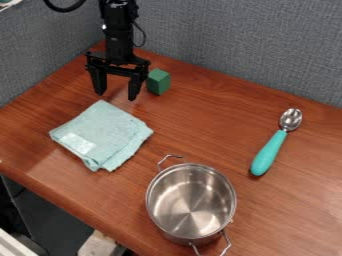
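My black gripper (116, 78) hangs at the back left of the wooden table, its two fingers spread apart with nothing seen between them. Just to its right sits a green block (159, 81). A folded pale cloth (102, 134) lies in front of the gripper on the left. A steel pot (190, 202) with two handles stands at the front centre. A spoon with a turquoise handle (269, 152) lies on the right.
The middle of the wooden table (214, 120) is clear. A grey wall (254, 40) runs along the back and left edges.
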